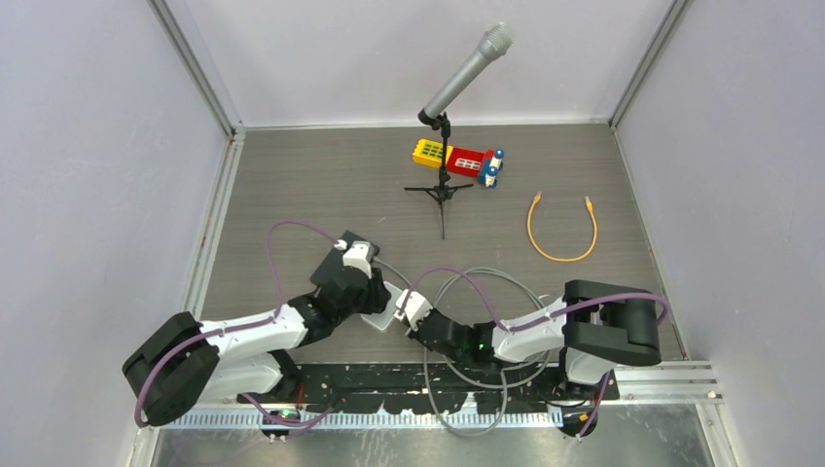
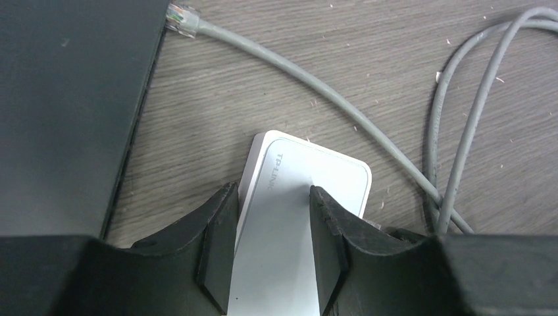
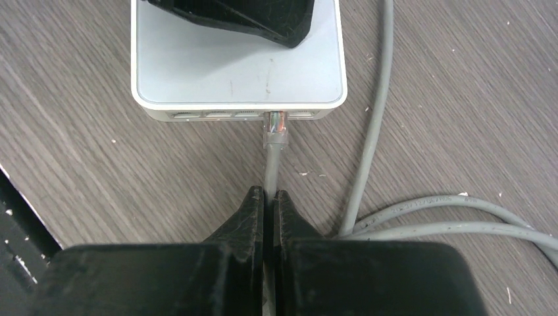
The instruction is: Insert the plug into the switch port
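In the left wrist view, the white switch (image 2: pixel 299 174) lies between the two fingers of my left gripper, which is shut on its sides. The right wrist view shows the switch (image 3: pixel 237 72) with its row of ports facing my right gripper. That gripper is shut on the grey cable (image 3: pixel 272 170), just behind the clear plug (image 3: pixel 276 131). The plug's front end meets the port face, right of the middle, while its rear part shows outside. How deep it sits cannot be told. From above, both grippers (image 1: pixel 377 300) (image 1: pixel 407 313) stand close together at the switch.
A dark flat box (image 1: pixel 326 268) lies beyond the left gripper, with the cable's other plug (image 2: pixel 182 20) at its edge. Loops of grey cable (image 1: pixel 506 277) spread at right. Farther back stand a microphone (image 1: pixel 469 83), toy bricks (image 1: pixel 467 161) and a yellow cable (image 1: pixel 562 258).
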